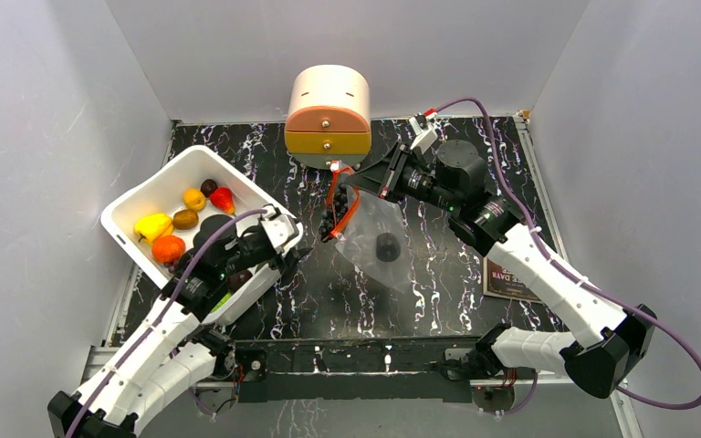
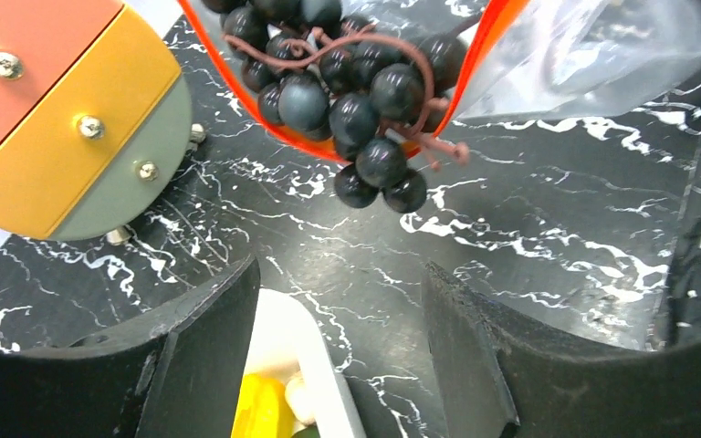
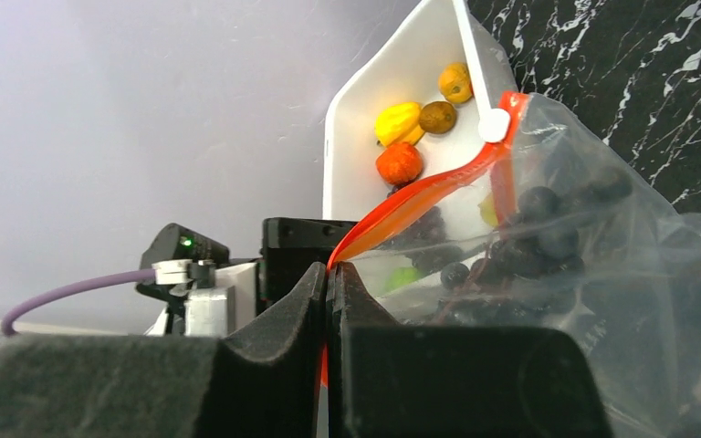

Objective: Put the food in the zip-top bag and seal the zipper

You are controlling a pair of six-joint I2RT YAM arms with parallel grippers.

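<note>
The clear bag with orange zipper edges hangs from my right gripper, which is shut on its rim. A bunch of black grapes rests in the bag's mouth, its lower few grapes and stem poking out past the orange edge. Deeper in the bag lies a dark round item. My left gripper stands open and empty, left of the bag mouth and near the tray's right rim, with the grapes ahead of its fingers. A white slider sits at one end of the zipper.
A white tray on the left holds several foods, among them a yellow pepper and an orange pumpkin. The rounded drawer box stands close behind the bag. A book lies at right; the front middle is bare.
</note>
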